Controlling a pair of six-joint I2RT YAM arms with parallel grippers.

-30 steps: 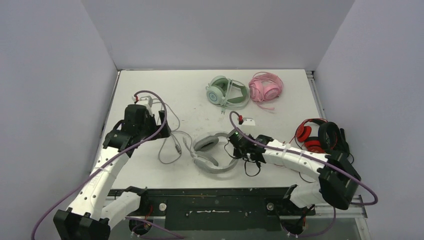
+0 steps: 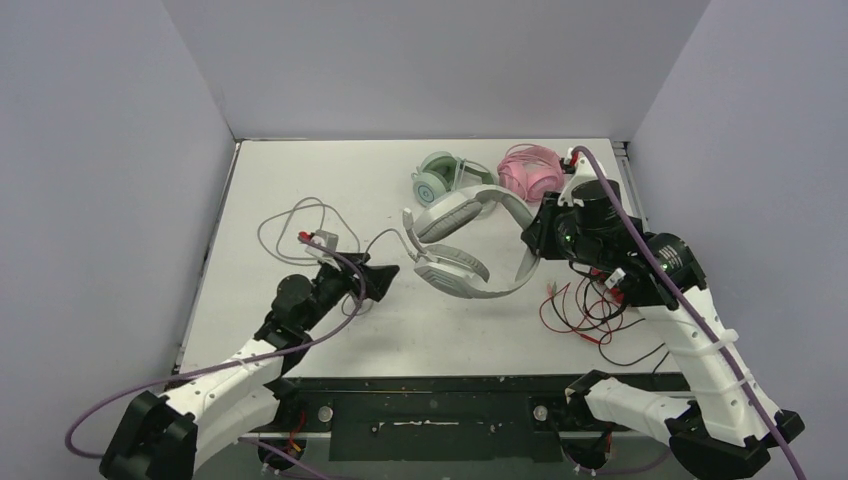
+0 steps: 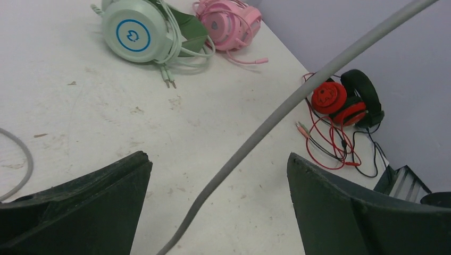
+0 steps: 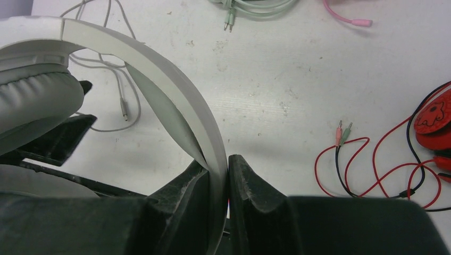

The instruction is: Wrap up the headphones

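Note:
White headphones (image 2: 520, 206) hang raised over the middle of the table, their band gripped at its crown by my right gripper (image 2: 532, 238). In the right wrist view the white band (image 4: 175, 85) runs down between the shut fingers. A grey cable (image 2: 384, 235) leads from an ear cup towards my left gripper (image 2: 385, 277) and on to loose loops lying at the left of the table. The left wrist view shows that gripper open, with the grey cable (image 3: 255, 139) crossing the gap between its fingers; they are not closed on it.
Mint headphones (image 2: 433, 180) with wound cable and pink headphones (image 2: 535, 172) lie at the table's back. Red and black headphones (image 3: 340, 101) with tangled cables (image 2: 590, 318) are on the right. The table's front middle is bare.
My right gripper has lifted the white headphones off the table and moved them back and to the right. The left gripper has moved right and forward, close to the cable.

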